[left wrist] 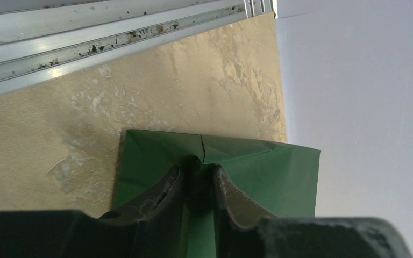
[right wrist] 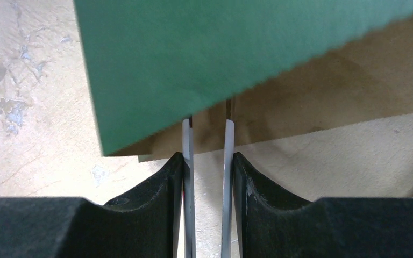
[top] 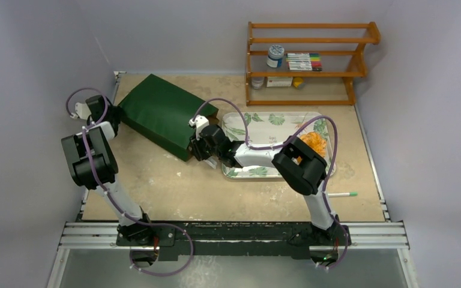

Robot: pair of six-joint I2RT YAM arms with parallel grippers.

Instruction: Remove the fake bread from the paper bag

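The green paper bag (top: 162, 114) lies slanting on the table, its mouth towards the tray and its closed end towards the left wall. At that closed end is my left gripper; its fingers are apart, and the bag's end wall is creased and dented between them. My right gripper is at the mouth, fingers parallel with a clear gap. They hold metal tongs, whose arms reach under the upper green panel, over the brown inner side. No bread shows inside the bag; most of its inside is hidden.
A leaf-patterned tray (top: 258, 174) stands right of the bag, partly under my right arm. An orange, bunched item (top: 315, 141) lies on it. A wooden rack (top: 309, 74) stands behind, and a green-capped marker (top: 343, 194) lies at front right. The front table is otherwise clear.
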